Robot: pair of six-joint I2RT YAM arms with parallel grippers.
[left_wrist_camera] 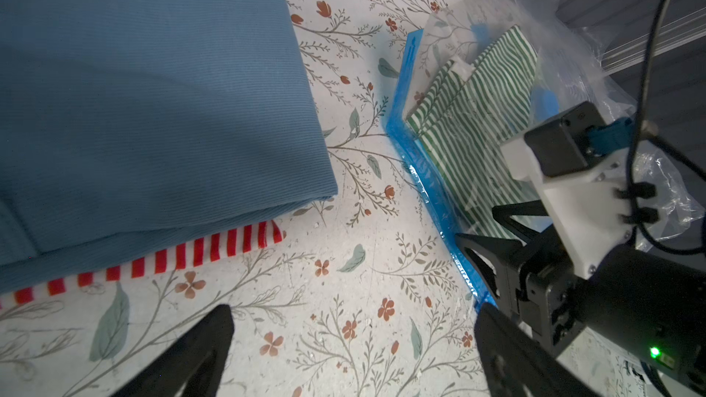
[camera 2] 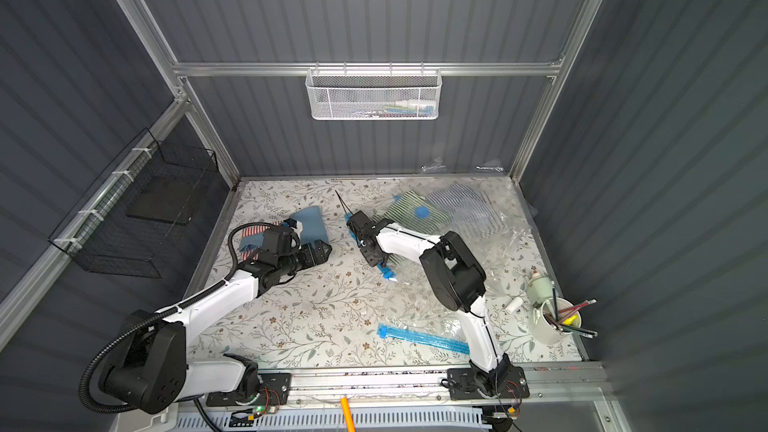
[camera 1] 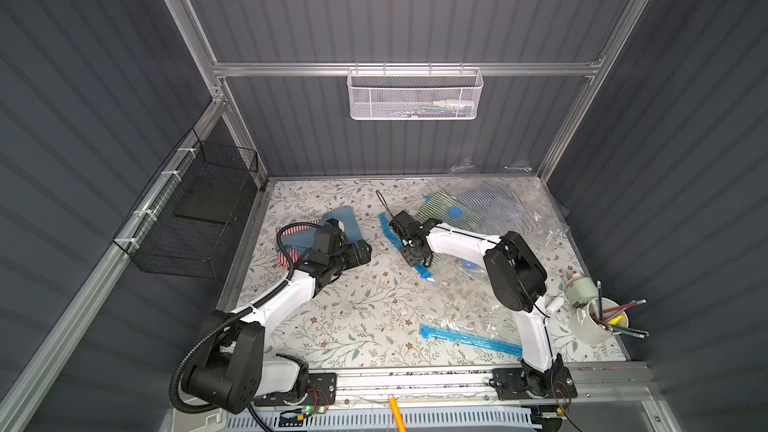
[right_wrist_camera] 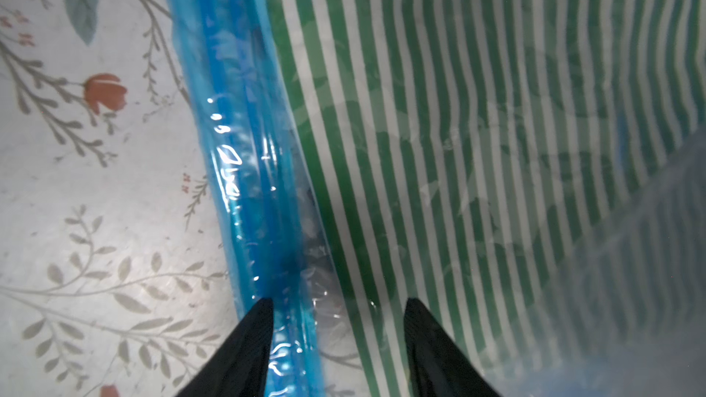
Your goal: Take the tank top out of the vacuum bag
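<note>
A clear vacuum bag with a blue zip strip (right_wrist_camera: 242, 176) holds a green-and-white striped garment (right_wrist_camera: 456, 139). My right gripper hangs over the strip's inner edge, open with nothing seen held between its fingers; in the left wrist view it also shows at the bag's near edge. My left gripper is open over the patterned table, just to the right of a folded blue cloth (left_wrist_camera: 147, 88), which lies on a red-and-white striped one (left_wrist_camera: 220, 246).
More bags with grey striped cloth (camera 1: 496, 208) lie at back right. A second blue-strip bag (camera 1: 472, 340) is at the front. A cup of pens (camera 1: 592, 324) stands at right; a wire basket (camera 1: 192, 224) hangs left.
</note>
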